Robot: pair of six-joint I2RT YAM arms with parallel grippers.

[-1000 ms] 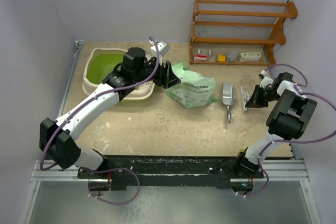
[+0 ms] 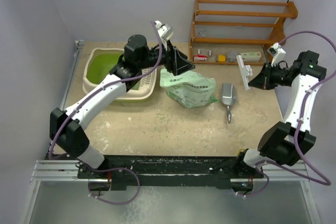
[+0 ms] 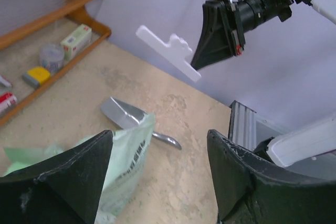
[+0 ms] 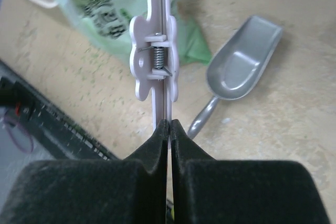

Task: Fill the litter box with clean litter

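A white spring clip (image 4: 153, 56) is pinched at its edge by my right gripper, which is shut on it and raised above the table at the right. The metal scoop (image 2: 228, 96) lies on the table left of that clip, handle toward the front, empty in the right wrist view. Mid-table, the pale green litter bag (image 2: 191, 90) stands with its top bunched. My left gripper is open over the bag's back part, nothing between its fingers. The litter box (image 2: 139, 94), white with a green inside, is at the back left, partly hidden by my left arm.
A wooden rack (image 2: 239, 26) stands at the back, with a red box (image 2: 200, 57), a yellow item (image 2: 222, 58) and a pale carton (image 2: 251, 56) at its base. The front of the table (image 2: 173, 129) is clear.
My right gripper has risen with the white clip and shifted slightly right and back, away from the table. The left gripper has moved right and back over the bag. Scoop and bag have stayed put.
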